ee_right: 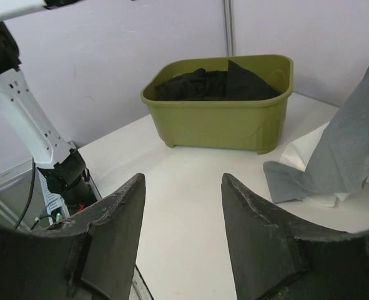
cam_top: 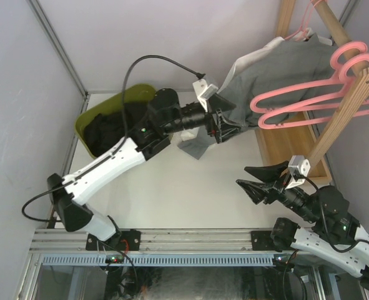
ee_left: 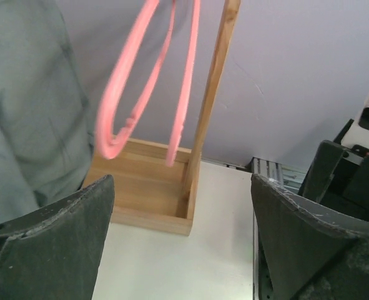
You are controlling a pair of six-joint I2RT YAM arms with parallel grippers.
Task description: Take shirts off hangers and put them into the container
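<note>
A grey shirt (cam_top: pixel 278 69) with a white layer hangs at the back of the wooden rack, under a pink hanger at the top. Several empty pink hangers (cam_top: pixel 296 87) hang nearer; in the left wrist view their ends (ee_left: pixel 115 131) are close ahead. My left gripper (cam_top: pixel 225 119) stands open left of those hangers, in front of the shirt, nothing between its fingers. My right gripper (cam_top: pixel 256 181) stands open with nothing between its fingers, low at the front right. In the right wrist view the shirt (ee_right: pixel 353 144) reaches down to the white table at right.
An olive bin (cam_top: pixel 84 125) with dark cloth stands at the back left, behind the left arm. The rack's front post (cam_top: pixel 346 106) rises beside my right gripper. The middle of the white table (cam_top: pixel 196 194) is clear; walls enclose the area.
</note>
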